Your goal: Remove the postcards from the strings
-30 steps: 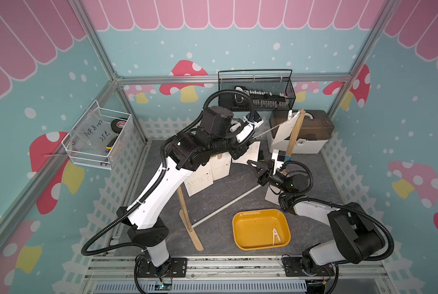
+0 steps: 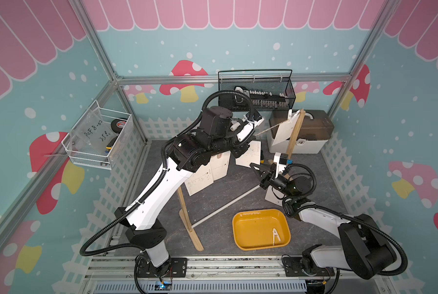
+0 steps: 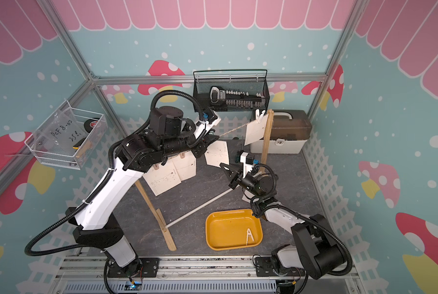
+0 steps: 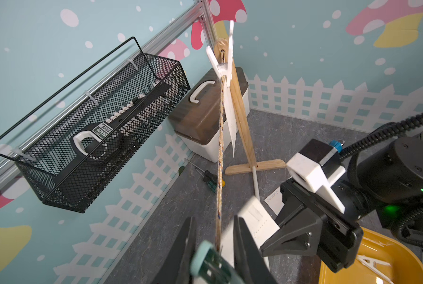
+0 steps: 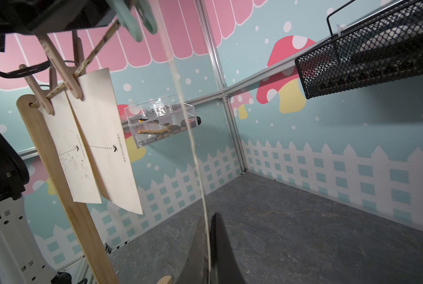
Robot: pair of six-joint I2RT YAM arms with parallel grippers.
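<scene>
In the left wrist view my left gripper is shut on a green clothespin (image 4: 211, 262) at the string (image 4: 221, 156). Below it hangs a blank-looking white postcard (image 2: 248, 153). My right gripper is shut at the lower edge of that postcard (image 5: 187, 118), which appears edge-on as a thin line running down between the fingers. Whether the clothespin still pinches the card is unclear. Two overlapping postcards (image 2: 199, 180) hang by wooden pegs (image 5: 62, 66) on the left part of the string. Another postcard (image 3: 256, 129) hangs by a white clip (image 4: 223, 64) near the right post.
A yellow tray (image 2: 236, 230) at the front holds a white clip (image 2: 276, 236). Wooden posts (image 2: 295, 132) joined by a floor rod (image 2: 224, 208) carry the string. Behind stand a toolbox (image 3: 290, 129) and a wall basket (image 3: 231, 93). One card (image 4: 274, 201) lies on the floor.
My right gripper has shifted slightly right and toward the front, and the middle postcard has swung right with it. The left arm has stayed nearly still.
</scene>
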